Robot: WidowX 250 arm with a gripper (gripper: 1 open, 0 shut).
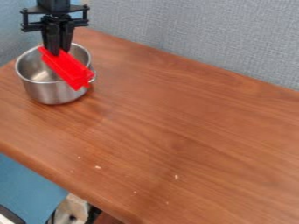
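Note:
A steel pot (pixel 41 88) stands on the wooden table at the upper left of the camera view. My black gripper (pixel 54 49) is over the pot, shut on a red block (pixel 68 68). The block hangs tilted across the pot's opening, its lower end near the right rim; whether it touches the rim I cannot tell.
The table (pixel 187 140) is clear to the right and in front. A grey textured wall (pixel 211 39) runs along the back, and a blue area shows beyond the table's left edge at lower left.

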